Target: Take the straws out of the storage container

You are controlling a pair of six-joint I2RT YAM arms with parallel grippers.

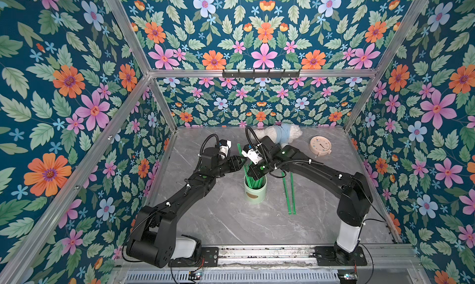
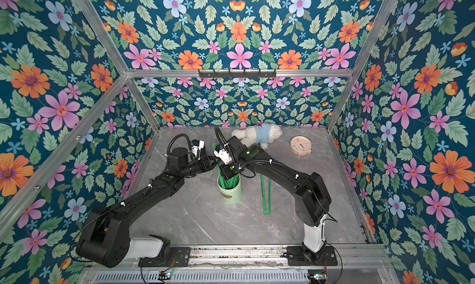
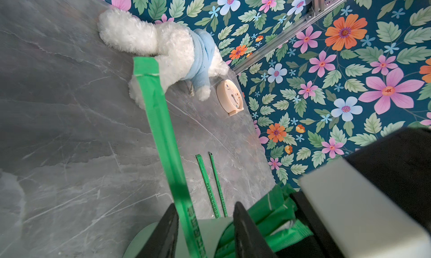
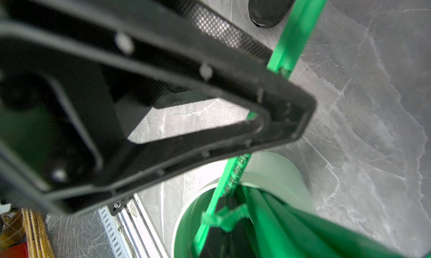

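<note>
A pale green container full of green straws stands at the middle of the table. One straw rises tall from it and passes between the fingers of my left gripper, which look apart, at the container's left rim. My right gripper points down into the container from above, its fingertips among the straws and partly hidden. Two green straws lie on the table to the right of the container.
A white plush toy in a blue shirt lies at the back, with a round pink clock to its right. The left and front parts of the table are clear.
</note>
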